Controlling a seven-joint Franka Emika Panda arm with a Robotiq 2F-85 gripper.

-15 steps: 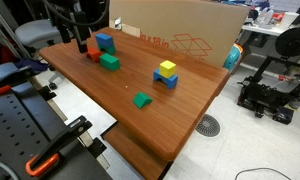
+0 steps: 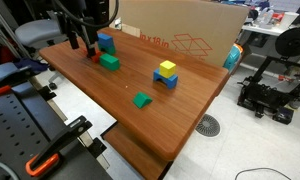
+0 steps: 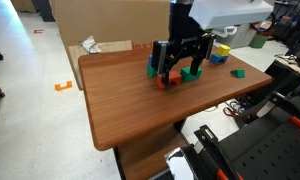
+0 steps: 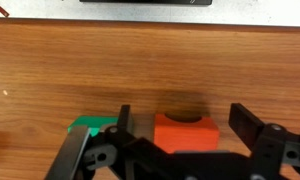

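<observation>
My gripper is open, with its two fingers apart on either side of a red block (image 4: 185, 134) in the wrist view. No contact between the fingers and the block can be made out. A green block (image 4: 96, 124) lies just outside the left finger. In the second exterior view the gripper (image 3: 176, 68) is low over the table, the red block (image 3: 169, 80) showing between its fingers. From the first exterior view, the red block is partly hidden behind a finger.
A green block (image 2: 110, 62) and a blue block (image 2: 106, 43) stand close by. Farther along the wooden table are a yellow block (image 2: 167, 69) on a blue one (image 2: 165, 80) and a green piece (image 2: 142, 100). Bare wood (image 3: 115, 100) lies on the other side.
Over the last second my gripper has moved to the right, across to the red block. The blocks have stayed where they were.
</observation>
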